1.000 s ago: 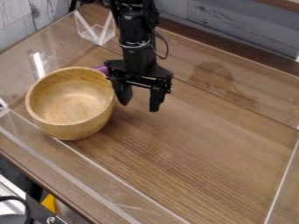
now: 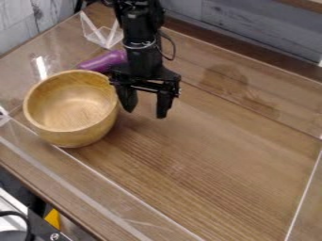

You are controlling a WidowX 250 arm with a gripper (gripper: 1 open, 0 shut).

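Note:
The black gripper (image 2: 145,99) hangs low over the wooden table at the upper middle, its two fingers spread apart with nothing visible between them. It is just to the right of a large tan bowl (image 2: 70,122), which looks empty. A purple object (image 2: 104,59), likely an eggplant, lies behind the gripper at the back left, partly hidden by the arm.
The table (image 2: 220,160) is clear across the middle and right. A white wall borders the back. At the front left edge lie some white and yellow items (image 2: 51,218) beside the table.
The gripper has moved slightly left and up in the view over the last second. The purple object shows more now. The bowl has shifted slightly left and back.

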